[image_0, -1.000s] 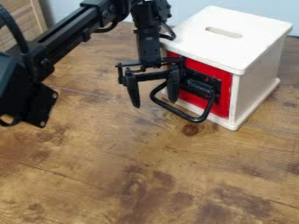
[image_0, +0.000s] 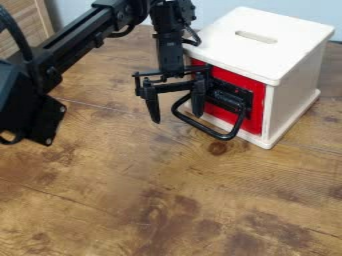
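A white wooden box (image_0: 293, 82) with a slot in its top stands at the upper right, its front a red panel (image_0: 249, 140) carrying a black latch mechanism (image_0: 230, 96) and a black bar handle (image_0: 211, 131). My gripper (image_0: 175, 106) hangs in front of the box's left part, open, its fingers pointing down. The handle's left bend shows between the fingers.
The wooden surface (image_0: 160, 210) is clear in the foreground and to the right. A wooden slatted piece (image_0: 20, 25) stands at the top left. The black arm spans the upper left.
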